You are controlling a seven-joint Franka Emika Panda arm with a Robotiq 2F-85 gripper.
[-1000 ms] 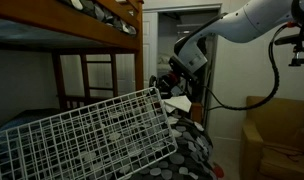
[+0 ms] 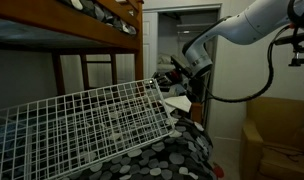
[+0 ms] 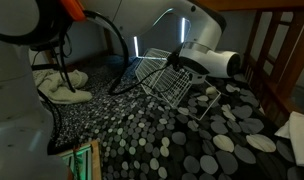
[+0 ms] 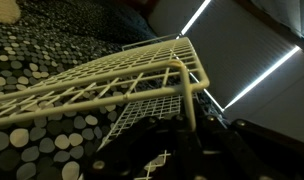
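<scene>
A white wire rack (image 2: 72, 133) stands tilted over the patterned bedding, its upper right corner close to my gripper (image 2: 160, 80). In the second exterior view the rack (image 3: 162, 82) is partly covered by my arm, and the gripper (image 3: 175, 62) is hard to make out. In the wrist view, the rack's wire grid (image 4: 112, 85) stretches away from the camera. One corner wire runs down between the dark fingers of the gripper, which is shut on that thin rim. The exact contact is too dark to see.
Bedding with grey round spots (image 3: 182, 150) spreads beneath the rack. A wooden upper bunk (image 2: 82, 40) hangs over it at the left, with bunk posts behind. A brown armchair (image 2: 275, 140) stands at the right.
The rack has risen over the last second, its left part more than its right corner, so its top edge now slopes less. My gripper has shifted slightly up and left with it.
</scene>
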